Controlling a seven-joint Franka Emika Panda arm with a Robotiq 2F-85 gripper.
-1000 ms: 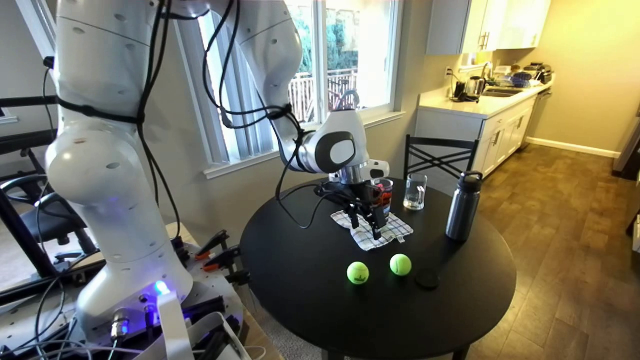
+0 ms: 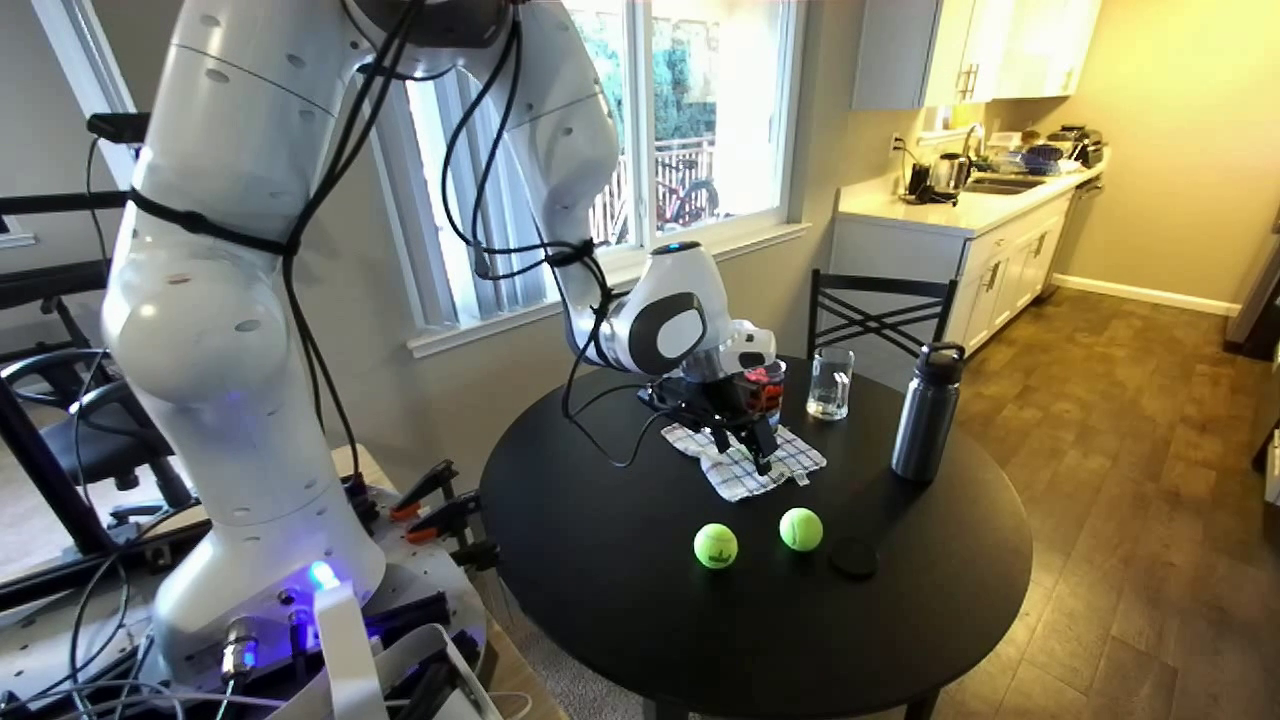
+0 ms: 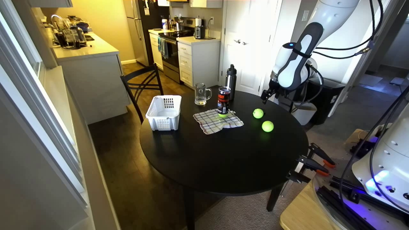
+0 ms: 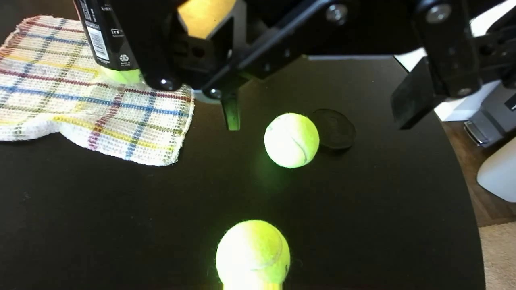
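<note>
My gripper is open, its two fingers wide apart with nothing held between them. In exterior view 1 the gripper (image 2: pixel 744 454) is seen in front of the checked cloth, held above the table. Two yellow-green tennis balls rest on the black round table. One ball (image 4: pixel 291 140) shows in the gap between the fingers in the wrist view, beside a dark round lid (image 4: pixel 333 128). The other ball (image 4: pixel 252 251) is at the bottom edge of that view. A black and red can (image 3: pixel 223 100) stands upright on the checked cloth (image 3: pixel 210 122), a green ball showing at its base.
A white basket (image 3: pixel 164 115), a glass mug (image 3: pixel 200 94) and a dark bottle (image 3: pixel 230 78) stand on the table (image 3: pixel 214 161). Clamps (image 3: pixel 312 164) lie near the table's edge by the robot base. Much of the table's front is bare.
In exterior view 1 my gripper has shifted slightly to the right, and the wrist's top has tipped lower. The balls, cloth and can stay where they were.
</note>
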